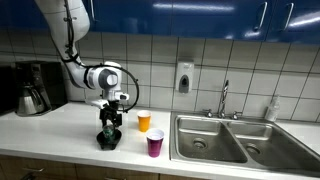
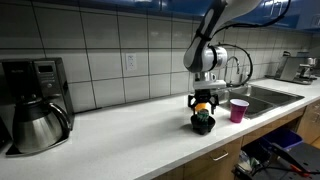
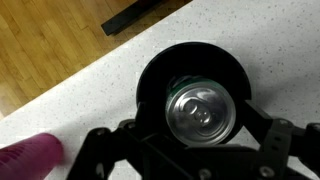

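A green container with a round silver top (image 3: 201, 113) stands upright inside a small black bowl (image 3: 178, 62). In the wrist view my gripper straddles it, its dark fingers to either side with what looks like a gap around the container. From the front, the gripper (image 1: 110, 101) points down just above the green container (image 1: 109, 131), which rests in the black bowl (image 1: 107, 144) on the counter. Exterior view 2 has the same bowl (image 2: 203, 125) near the counter's front edge, the green container's lower part partly hidden by its rim.
An orange cup (image 1: 144, 120) and a magenta cup (image 1: 154, 142) stand right of the bowl, close to it. Farther right is a double sink (image 1: 209, 138) with a faucet. A coffee maker with a steel carafe (image 1: 31, 98) stands at the far left. The counter (image 1: 45, 133) left of the bowl is clear.
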